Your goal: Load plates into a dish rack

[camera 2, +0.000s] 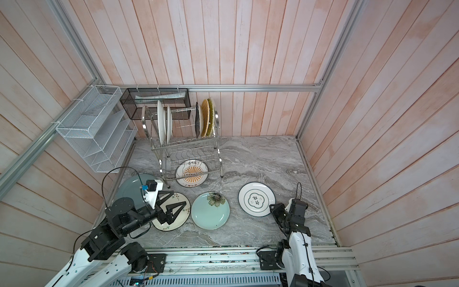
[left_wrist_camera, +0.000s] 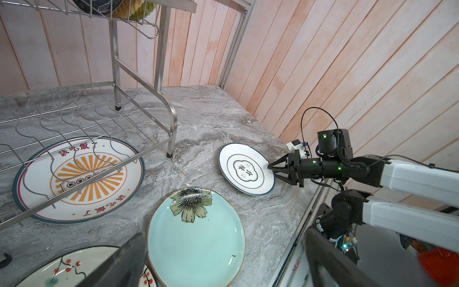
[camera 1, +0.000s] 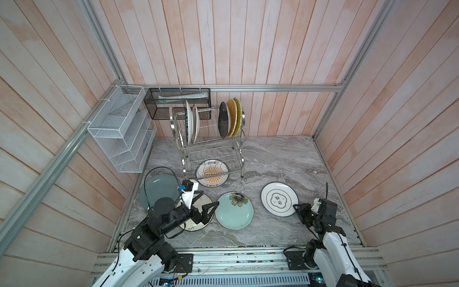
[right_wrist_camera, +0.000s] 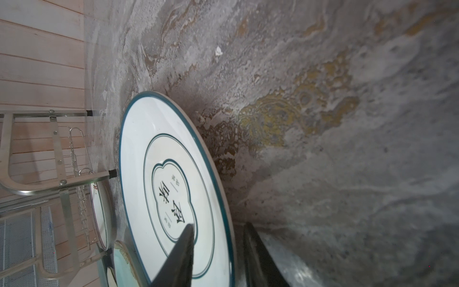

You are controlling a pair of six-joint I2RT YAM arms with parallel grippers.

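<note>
A white plate with a dark rim (camera 1: 279, 198) is at the right of the counter; my right gripper has its fingers around that plate's near edge, and in the left wrist view the plate looks slightly tilted. Whether they grip it is unclear. My left gripper (camera 1: 210, 210) is open above a cream plate (left_wrist_camera: 62, 267), holding nothing. A mint flower plate (camera 1: 232, 215) lies in the middle. The steel rack (camera 1: 242, 119) holds several upright plates on top; an orange-patterned plate (camera 1: 212, 173) lies under it.
A grey-blue plate (camera 1: 160, 186) lies at far left. White wire shelves (camera 1: 117, 129) hang on the left wall, a black basket (camera 1: 157, 102) at the back. Counter space is clear right of the rack.
</note>
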